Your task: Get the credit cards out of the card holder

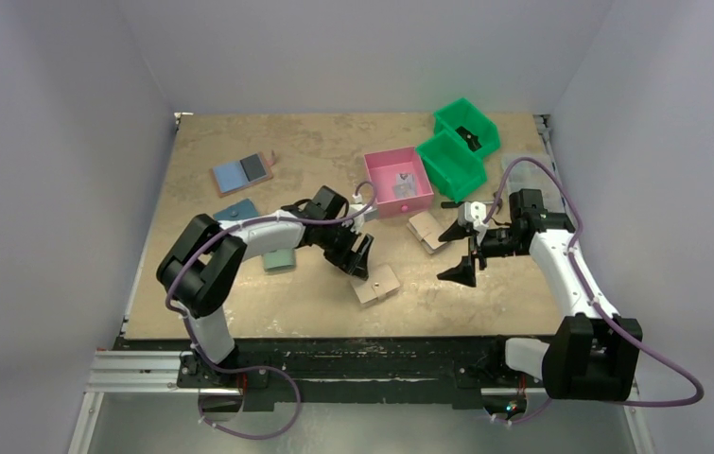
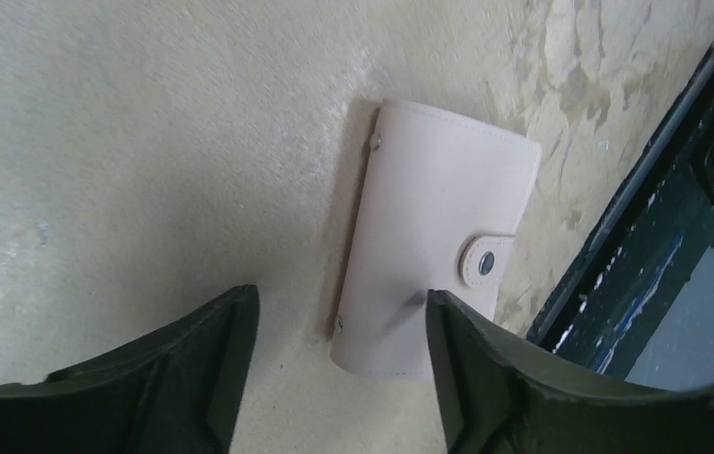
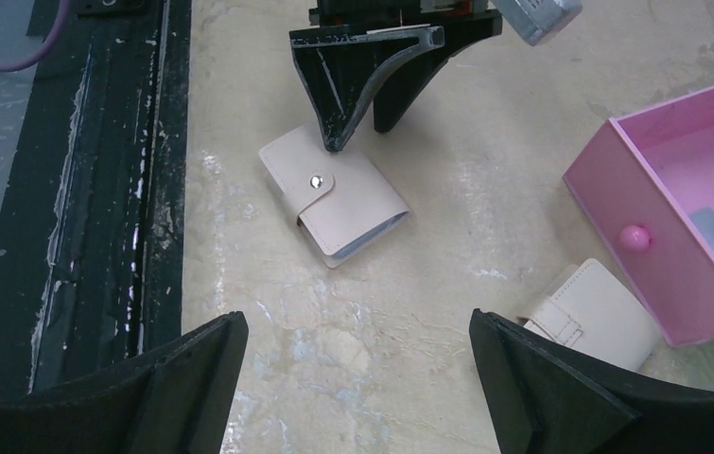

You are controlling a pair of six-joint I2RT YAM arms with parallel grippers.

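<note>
A pale pink card holder (image 1: 374, 288) with a snap tab lies closed near the front edge of the table; in the left wrist view (image 2: 409, 227) it sits beneath my left gripper, which is partly open with nothing between its fingers. In the right wrist view a tip of the left gripper hangs just over this holder (image 3: 360, 213). My right gripper (image 1: 459, 253) stands open to the right, its fingers empty. A second pale holder (image 1: 426, 230) lies between the pink box and the right gripper, seen also at the lower right of the right wrist view.
A pink box (image 1: 381, 173) with cards inside and green bins (image 1: 452, 165) stand at the back right. Blue and green holders (image 1: 279, 261) lie on the left, partly under the left arm. The table's front edge (image 2: 580, 293) runs close beside the near holder.
</note>
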